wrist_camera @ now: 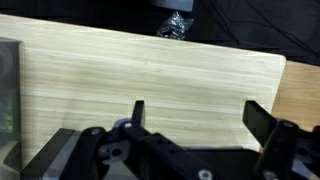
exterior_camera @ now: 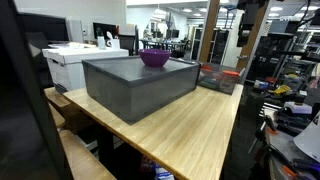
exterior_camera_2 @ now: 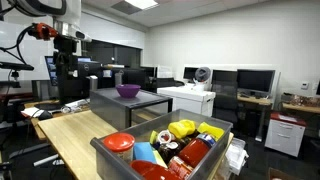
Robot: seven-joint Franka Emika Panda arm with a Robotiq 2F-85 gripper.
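My gripper is open, its two dark fingers wide apart over the light wooden tabletop (wrist_camera: 170, 75). Only bare wood shows between them in the wrist view. A purple bowl (exterior_camera: 155, 58) rests on top of a long grey box-shaped stand (exterior_camera: 140, 92) on the table. In the second exterior view the same purple bowl (exterior_camera_2: 128, 90) stands well apart from the arm (exterior_camera_2: 62, 30), which is raised at the left. A grey bin (exterior_camera_2: 222, 162) in the foreground is filled with red, yellow and blue items, including a red-lidded container (exterior_camera_2: 119, 143).
The table's middle is clear. Along the left edge of the wrist view runs a grey surface (wrist_camera: 9, 100). Crinkled clear plastic (wrist_camera: 175, 26) lies beyond the table edge. Desks, monitors and a white cabinet (exterior_camera_2: 190, 98) stand farther back.
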